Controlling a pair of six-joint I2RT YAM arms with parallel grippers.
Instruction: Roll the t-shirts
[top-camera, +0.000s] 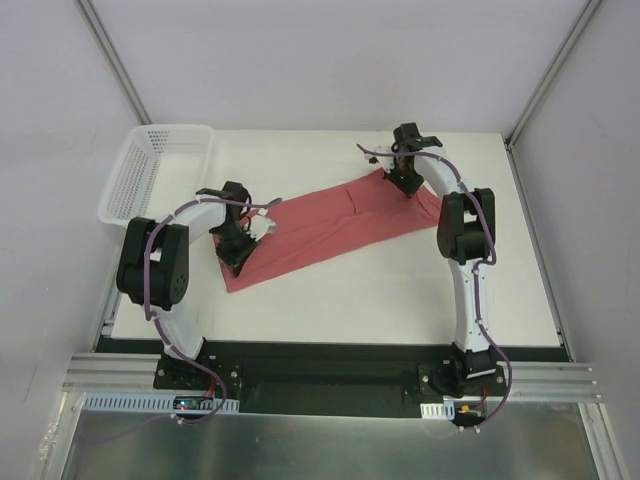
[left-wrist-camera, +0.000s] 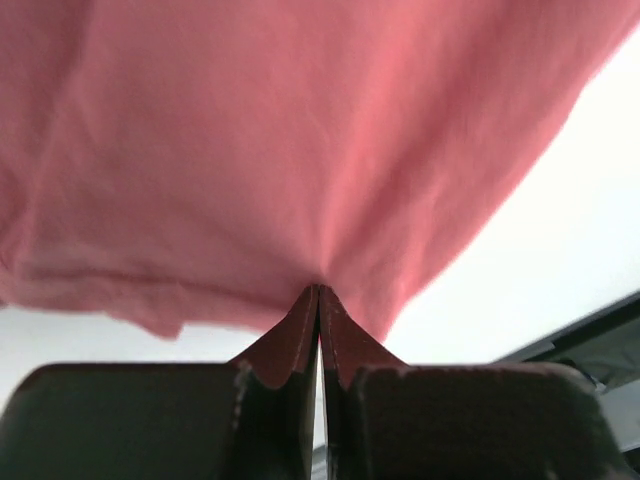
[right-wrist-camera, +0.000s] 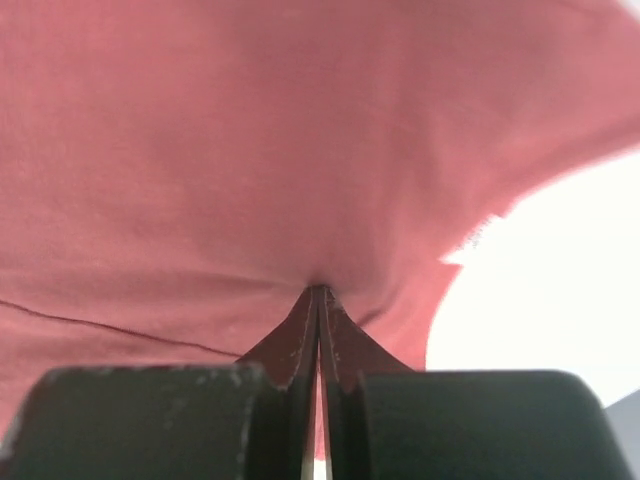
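A red t-shirt (top-camera: 320, 227) lies as a long folded strip, slanting across the white table from lower left to upper right. At its left end, my left gripper (top-camera: 236, 270) points down onto the cloth. Creases run out from the closed fingertips in the left wrist view, where the gripper is shut on the shirt near its edge. The right gripper (top-camera: 409, 191) is at the strip's upper right part. Its tips (right-wrist-camera: 321, 292) are together with cloth puckered at them, so it looks shut on the fabric. How much cloth is pinched is hidden.
A white plastic basket (top-camera: 127, 181) stands at the table's back left, beside the left arm. Bare white table (top-camera: 370, 300) is free in front of the shirt and behind it. Grey walls close in the sides and back.
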